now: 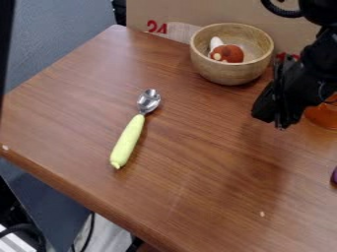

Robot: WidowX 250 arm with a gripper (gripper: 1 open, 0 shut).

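Note:
My black gripper (279, 106) hangs over the right side of the wooden table, right of and below a wooden bowl (208, 67). The bowl holds a red-brown round item (230, 54) and something white. A spoon (132, 132) with a pale yellow handle lies on the left-middle of the table. An orange object (321, 116) is partly hidden behind the gripper at the right edge. Whether the fingers are open or shut is hard to tell against the dark body.
A cardboard box (178, 15) stands at the back. A purple item (332, 176) is cut off at the right edge. The table (158, 197) is clear in its middle and front. Its left edge drops to the floor, with cables below.

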